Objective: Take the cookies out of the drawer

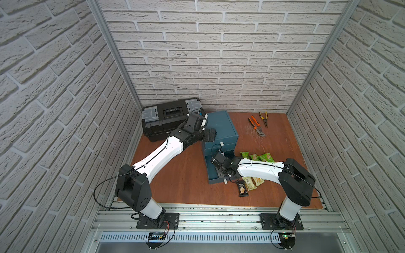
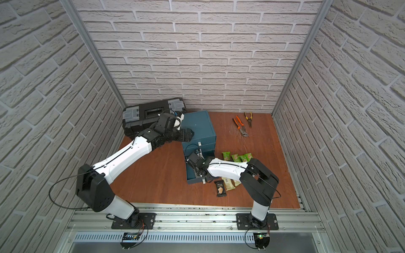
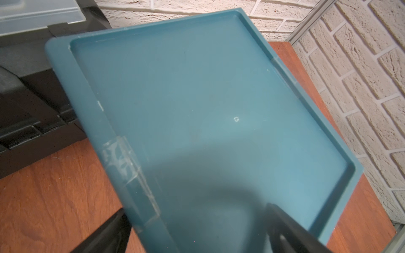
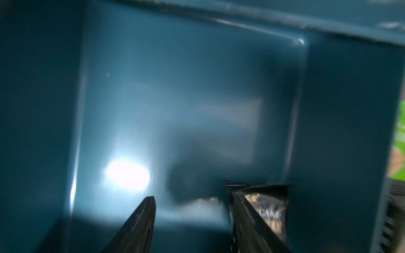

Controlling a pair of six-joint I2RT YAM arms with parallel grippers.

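Note:
The blue drawer (image 1: 212,170) of the cabinet stands pulled out. In the right wrist view one black cookie packet (image 4: 272,213) lies on its floor, near the right wall, partly covered by a finger. My right gripper is open, pointing into the drawer, its right finger in front of the packet and bare blue floor between the fingertips. From above, the right arm hides the packet. My left gripper hangs over the cabinet top (image 3: 202,105), fingers apart and nothing between them. Another black cookie packet (image 1: 241,188) lies on the table, front right of the drawer.
Pale packets (image 1: 249,183) and green packets (image 1: 266,157) lie right of the drawer, partly behind the right arm. Orange-handled pliers (image 1: 256,125) and yellow-handled pliers (image 1: 264,119) are at the back right. A black toolbox (image 1: 154,128) stands back left. Left of the drawer, the table (image 1: 181,185) is clear.

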